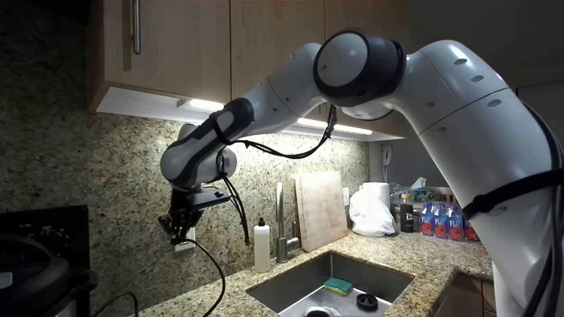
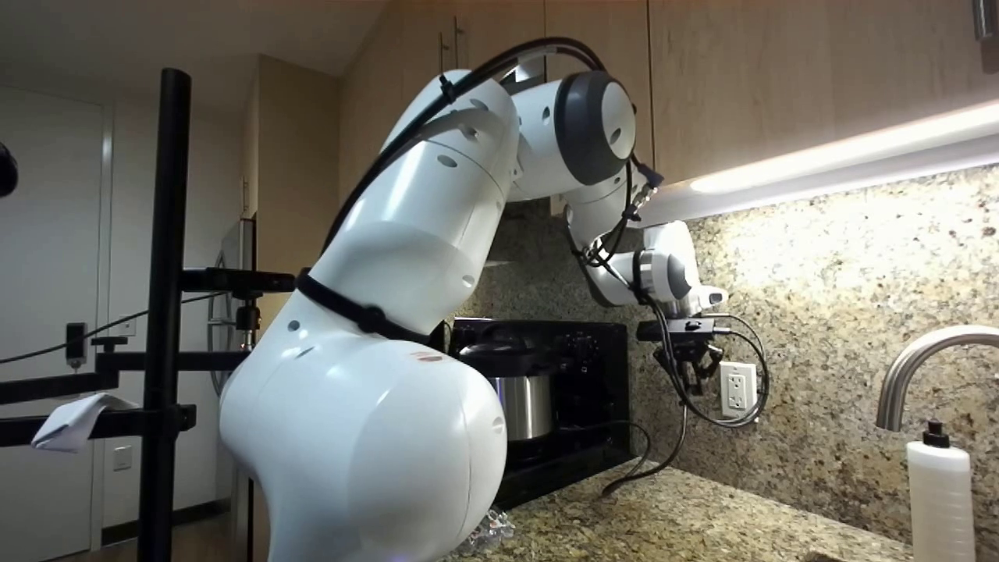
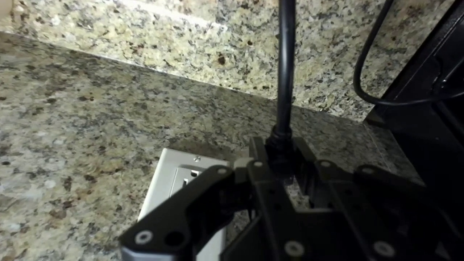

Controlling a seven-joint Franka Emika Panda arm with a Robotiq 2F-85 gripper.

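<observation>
My gripper is shut on a black plug [image 3: 280, 150], whose cord [image 3: 285, 65] runs off through the top of the wrist view. A wall outlet [image 2: 739, 389] in a white plate is on the granite backsplash. In the wrist view that outlet [image 3: 185, 176] lies left of the plug, partly covered by my finger linkage. The second exterior view has my gripper [image 2: 695, 376] just left of the outlet plate. From the first exterior view, the gripper [image 1: 179, 227] hangs before the outlet plate [image 1: 185, 244] and hides much of it. The plug's prongs are hidden.
A black cooker [image 1: 31, 269] stands at the left. Right of the gripper are a white bottle [image 1: 261, 247], the faucet [image 1: 280, 222] and the sink [image 1: 296, 280]. Cabinets [image 1: 169, 47] hang overhead. Some counter [image 2: 655, 520] below the outlet is bare.
</observation>
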